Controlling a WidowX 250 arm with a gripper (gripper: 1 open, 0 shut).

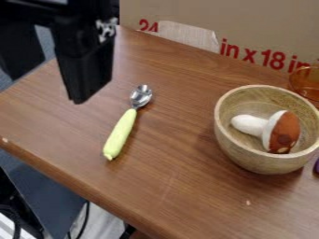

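Observation:
The dark gripper (pixel 77 51) fills the upper left of the camera view, held above the table's left side; whether it is open or shut cannot be told. Below and right of it lies a spoon with a pale yellow-green handle (pixel 121 133) and a metal head. On the right, a wooden bowl (pixel 256 161) holds a toy mushroom (pixel 277 129) with a white stem and brown cap.
An amber translucent object (pixel 304 82) stands behind the bowl, and a purple item peeks in at the right edge. A cardboard box (pixel 249 28) backs the table (pixel 174 196). The table's left edge runs diagonally; its middle is clear.

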